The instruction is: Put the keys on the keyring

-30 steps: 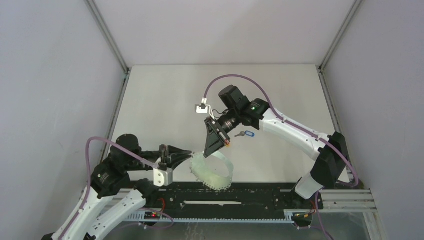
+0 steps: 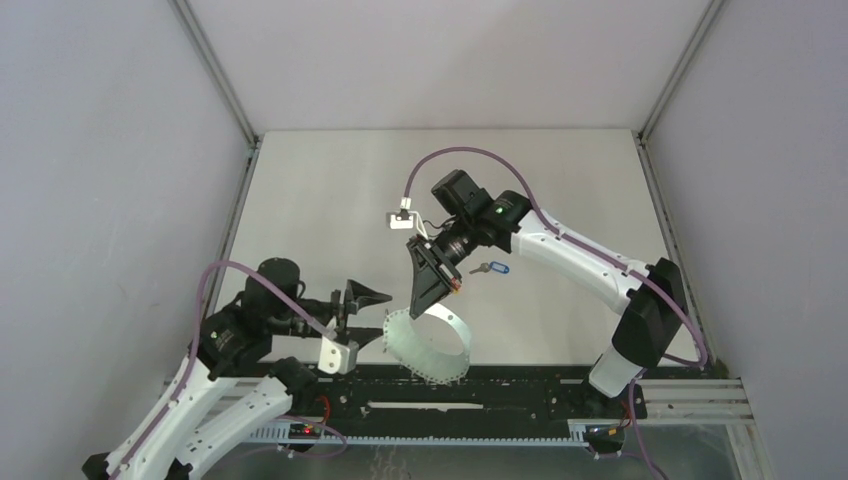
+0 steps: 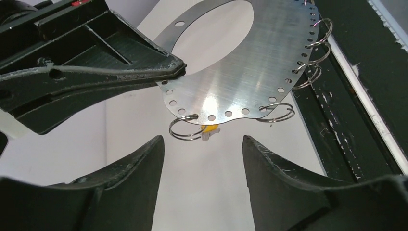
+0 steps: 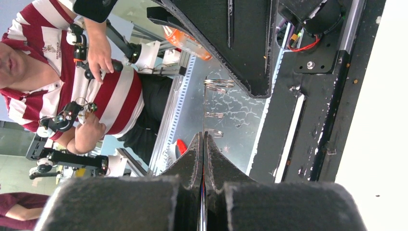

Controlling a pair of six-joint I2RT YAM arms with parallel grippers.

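The keyring is a shiny metal plate [image 3: 231, 72] with a large oval opening and holes along its edge, several carrying wire rings. My right gripper [image 2: 414, 314] is shut on the plate's edge; in the right wrist view the plate [image 4: 204, 113] appears edge-on, as a thin line. To the left of it, my left gripper [image 2: 384, 315] stands open. A wire ring [image 3: 185, 129] hangs from the plate just beyond its fingers, with nothing gripped between them. A key with a blue tag [image 2: 499, 267] lies on the table. Partly behind the plate shows a small key with a yellow tag [image 3: 210, 128].
Much of the white table [image 2: 330, 200] is bare, especially at the back and on the right. The plate reaches over the table's front edge, above a dark rail [image 2: 520, 390]. Both arms' grippers are close together. A person sits beyond the rail.
A second ago the left gripper was shut near the plate's left edge; its fingers have since spread apart. It has shifted slightly. The right gripper and plate have hardly moved.
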